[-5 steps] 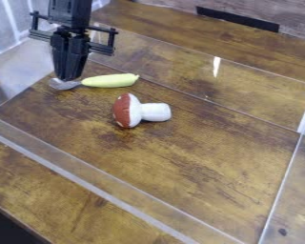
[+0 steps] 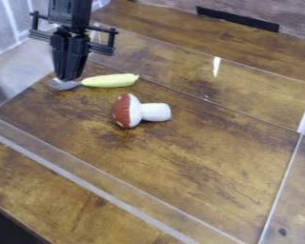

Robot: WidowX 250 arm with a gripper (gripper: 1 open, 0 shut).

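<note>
My black gripper (image 2: 69,71) hangs at the upper left of the camera view, its fingers close together and shut, with nothing visible between them. Just below its tips lies a small silvery object (image 2: 64,84), too small to make out clearly. A pale yellow-green elongated toy (image 2: 111,80), perhaps corn or a squash, lies to the right of it. Nearer the middle, a toy mushroom (image 2: 141,111) with a red-and-white cap and white stem lies on its side.
Clear plastic walls (image 2: 288,181) border the wooden work surface (image 2: 206,181). The right and front parts of the surface inside them are free.
</note>
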